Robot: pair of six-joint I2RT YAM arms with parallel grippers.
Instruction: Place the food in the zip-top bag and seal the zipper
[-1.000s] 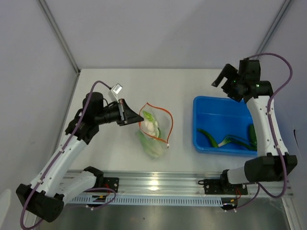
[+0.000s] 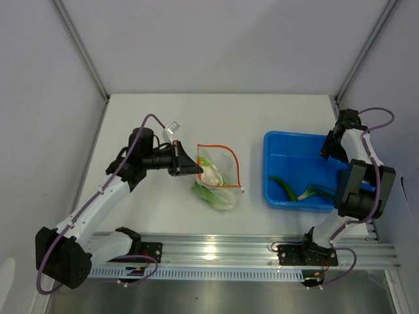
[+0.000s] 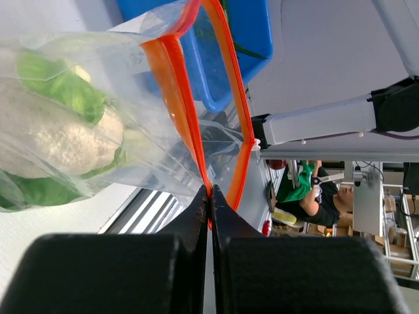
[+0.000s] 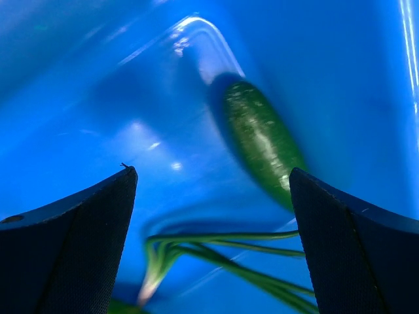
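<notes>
The clear zip bag [image 2: 216, 196] with orange zipper holds a cauliflower [image 3: 65, 137] and leafy greens [image 3: 59, 85]. My left gripper [image 2: 196, 169] is shut on the bag's zipper rim at its opening [image 3: 209, 203]. My right gripper [image 2: 334, 149] is open, low inside the blue tray [image 2: 294, 157], above a cucumber [image 4: 262, 137] and thin green onions [image 4: 222, 248], nothing between its fingers.
A long green vegetable [image 2: 283, 188] lies at the tray's left. Bare table surrounds the bag, with walls at the sides and back.
My right arm has moved down into the tray from above its back edge. My left gripper has shifted slightly right and down, the bag's opening moving with it.
</notes>
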